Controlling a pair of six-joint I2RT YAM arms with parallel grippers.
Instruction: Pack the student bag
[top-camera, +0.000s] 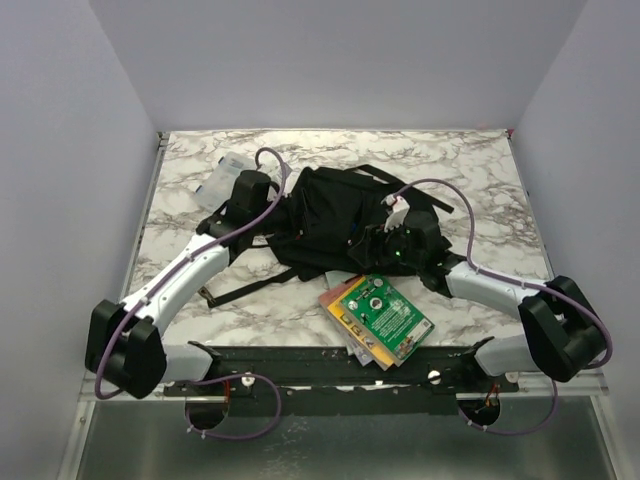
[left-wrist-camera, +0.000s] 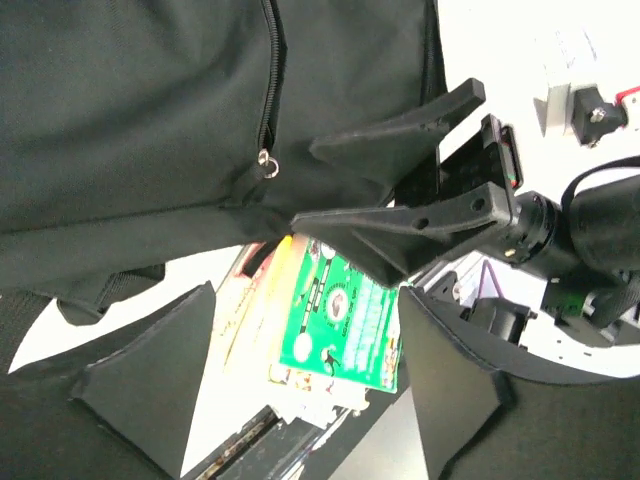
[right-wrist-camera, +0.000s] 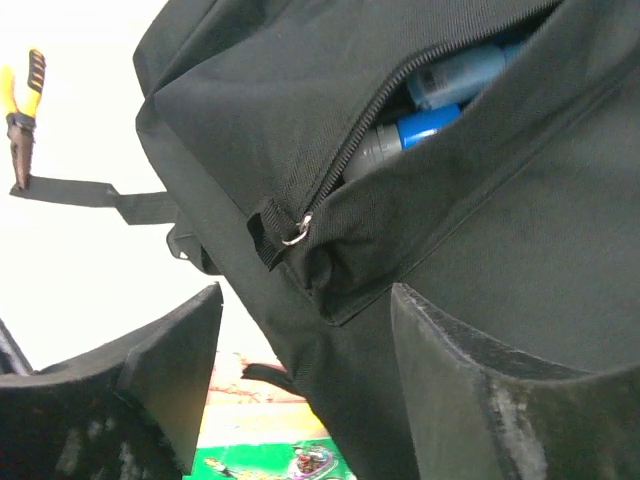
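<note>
The black bag (top-camera: 330, 215) lies on the marbled table. In the right wrist view, its zipper (right-wrist-camera: 375, 100) gapes, with a blue-and-grey item (right-wrist-camera: 425, 125) and a clear blue one (right-wrist-camera: 460, 78) inside. A metal zipper pull (left-wrist-camera: 268, 165) shows in the left wrist view. My left gripper (top-camera: 295, 228) is over the bag's left part, its fingers apart and nothing between them. Over the bag's front right, my right gripper (top-camera: 364, 246) stands open and empty near the books' back end. A green book (top-camera: 385, 315) tops the stack in front of the bag.
A clear plastic case (top-camera: 226, 182) lies at the back left. Yellow-handled pliers (right-wrist-camera: 25, 110) rest beside the bag's strap (top-camera: 255, 287) on the left. The far right of the table is bare.
</note>
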